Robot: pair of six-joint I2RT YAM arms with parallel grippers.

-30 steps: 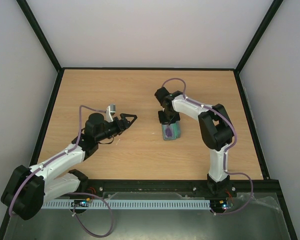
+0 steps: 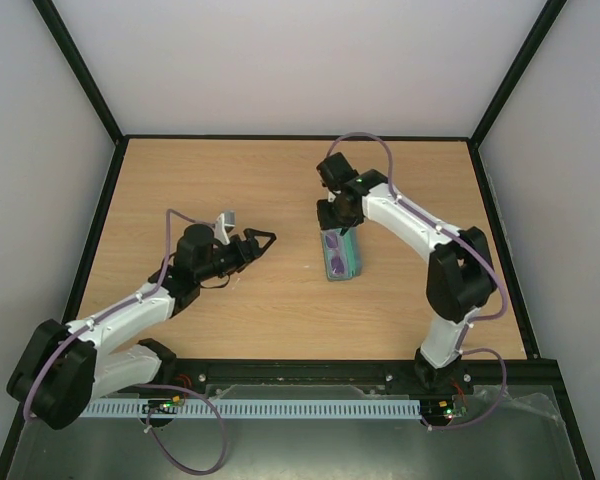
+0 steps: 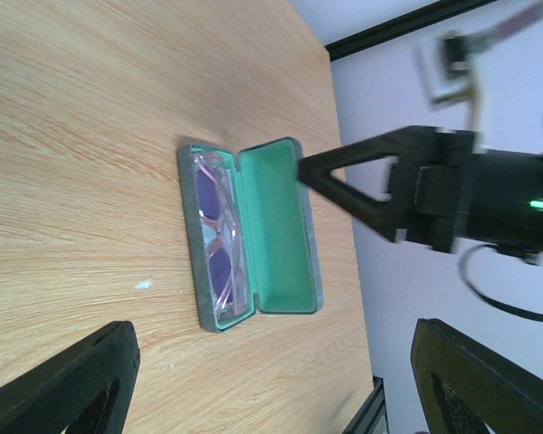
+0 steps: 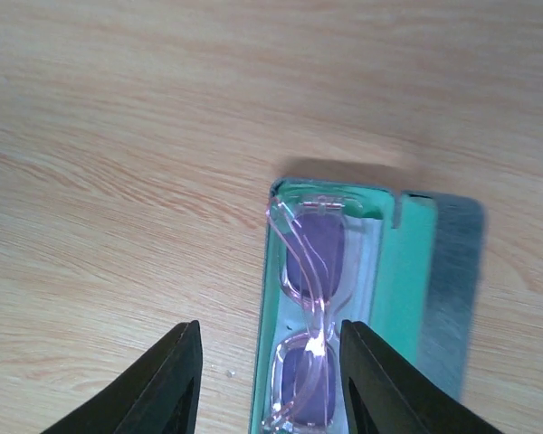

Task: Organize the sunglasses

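Clear-framed sunglasses with purple lenses (image 4: 315,253) lie inside the open case, arms folded across the lenses, as both wrist views show. The case is grey outside, with a green lining (image 3: 281,231); its lid stands open, upright, on the right. Above the case, my right gripper is open with nothing between its fingers, raised clear of the sunglasses. My left gripper (image 2: 267,240) stays off to the left over the table, its fingers (image 3: 68,384) wide apart and empty.
Bare wooden table (image 2: 280,180) surrounds the case, with wide free room to its left and behind. The right arm (image 2: 415,225) reaches in from the right and partly covers the case in the top view. Walls border both sides.
The right gripper has risen away from the case. The sunglasses remain in the case. The left arm has barely shifted.
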